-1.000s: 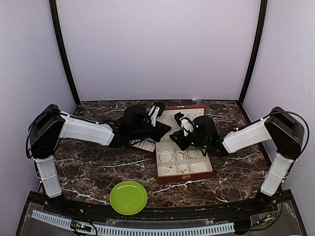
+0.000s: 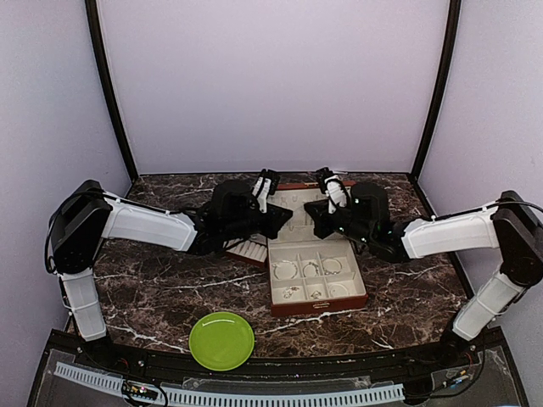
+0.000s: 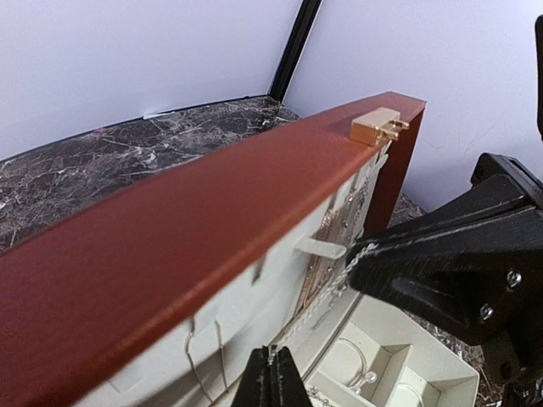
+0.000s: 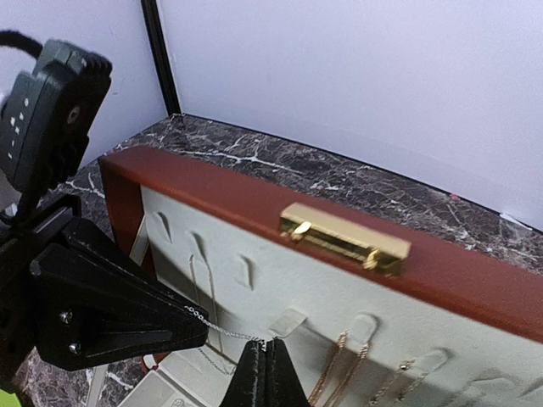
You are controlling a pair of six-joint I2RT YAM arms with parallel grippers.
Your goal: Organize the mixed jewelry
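The jewelry box stands open, its upright white lid (image 4: 246, 292) edged in brown and hung with necklaces on hooks. A thin silver chain (image 4: 222, 329) stretches between my two grippers in front of the lid. One end is in my left gripper, shut on it. My right gripper is shut on the other end, near an empty-looking hook (image 4: 287, 323). From above, the left gripper (image 2: 287, 212) and right gripper (image 2: 309, 209) face each other before the lid, and the chain is too fine to make out there.
Bracelets and small pieces lie in the box's lower compartments (image 2: 316, 282). A ring tray (image 2: 248, 251) sits left of the box, partly under the left arm. An empty green plate (image 2: 221, 341) lies at the front left. Table at front right is clear.
My right gripper has moved back toward the lid's top and slightly right. The left gripper has shifted only slightly. Plate and box have stayed put.
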